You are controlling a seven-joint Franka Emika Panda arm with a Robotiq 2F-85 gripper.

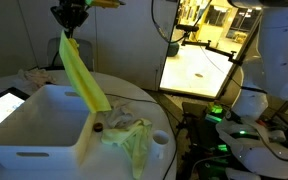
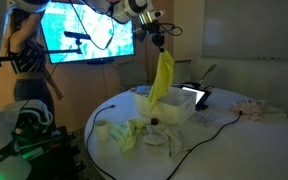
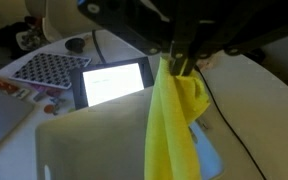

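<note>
A yellow cloth hangs down from my gripper, which is shut on its upper end. In exterior view 1 the cloth slants across the right end of a white box, its lower end by the box's right rim. The wrist view shows the cloth pinched at the fingertips, with the pale box floor below and to the left. On the table, right of the box, lies a crumpled pale yellow-green cloth.
A white cup stands near the table's right edge, and a dark round item sits beside the box. Behind the box is a bright-screened tablet. A black cable crosses the table.
</note>
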